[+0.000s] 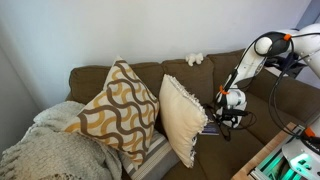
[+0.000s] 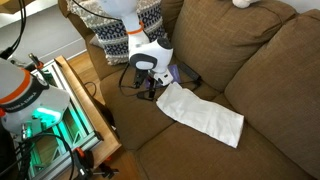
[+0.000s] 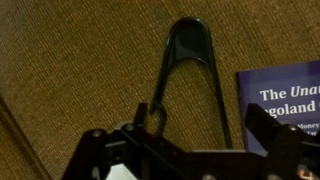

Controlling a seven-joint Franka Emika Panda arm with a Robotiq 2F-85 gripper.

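My gripper stands open over the brown couch seat, its dark fingers at the lower left and lower right of the wrist view. Between and beyond the fingers lies a black, narrow, V-shaped object (image 3: 188, 40) with a rounded closed end, resembling tongs. A purple book (image 3: 285, 90) with white lettering rests to its right, partly covered by the right finger. In exterior view 2, the gripper (image 2: 149, 94) is close above the seat, left of a white cloth (image 2: 205, 117). Whether it touches the seat cannot be told.
A cream pillow (image 1: 182, 120) and a patterned pillow (image 1: 118, 110) lean on the couch to the left in exterior view 1. A white plush toy (image 1: 195, 58) tops the backrest. Bare seat (image 2: 262, 150) spreads right of the cloth in exterior view 2.
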